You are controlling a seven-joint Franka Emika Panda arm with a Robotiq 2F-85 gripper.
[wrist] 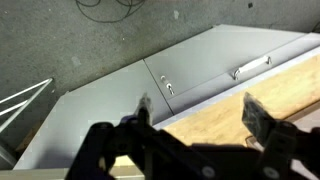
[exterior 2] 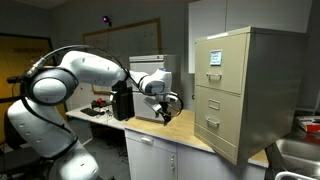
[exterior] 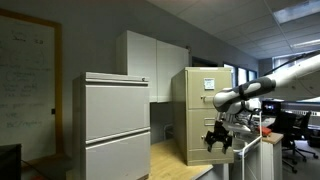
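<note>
My gripper is open in the wrist view, its dark fingers (wrist: 254,118) spread wide with nothing between them. The wrist camera looks down past the wooden counter (wrist: 222,120) to the grey cabinet fronts (wrist: 215,62) below its edge. In exterior view 1, the gripper (exterior: 222,138) appears in front of the lower part of a tan filing cabinet (exterior: 208,98). From exterior view 2, the gripper (exterior 2: 170,108) hangs near the counter's front edge, apart from the tan filing cabinet (exterior 2: 218,85) to its right. Whether it touches anything cannot be told.
A grey two-drawer cabinet (exterior: 117,100) stands closer to the camera in exterior view 1. White wall cupboards (exterior: 155,62) hang behind. A sink (exterior 2: 300,155) lies beyond the tan cabinet. Bare counter (exterior 2: 187,127) shows around the gripper.
</note>
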